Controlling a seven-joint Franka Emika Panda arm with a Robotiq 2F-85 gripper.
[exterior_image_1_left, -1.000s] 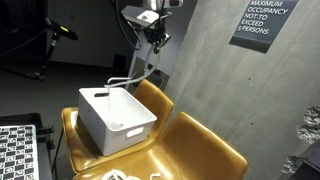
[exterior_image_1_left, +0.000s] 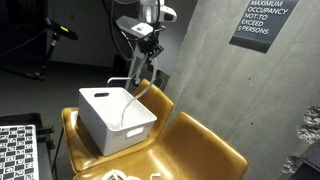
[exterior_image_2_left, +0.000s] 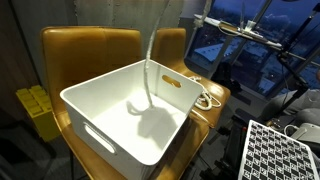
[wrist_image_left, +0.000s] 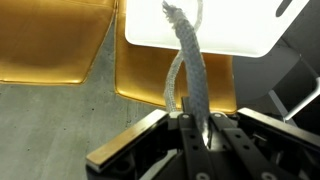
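Note:
A pale grey rope (wrist_image_left: 188, 50) is pinched in my gripper, which is shut on it. The rope hangs down from the gripper into a white bin (exterior_image_1_left: 106, 97), and in exterior view 2 its lower stretch (exterior_image_2_left: 149, 65) drops inside the bin (exterior_image_2_left: 115, 147). The bin stands upright on a tan chair seat. My gripper is above the bin in exterior view 1 and out of frame in exterior view 2. Part of the rope also loops beside the fingers in the wrist view.
Another pale rope (exterior_image_2_left: 208, 97) lies on the tan seat beside the bin. Tan chair backs (exterior_image_1_left: 204, 148) rise behind. A black-and-white patterned board (exterior_image_2_left: 277, 153) is near the front. A grey wall stands behind the chairs.
Compared with about a second ago, my gripper is lower. The bin has not moved.

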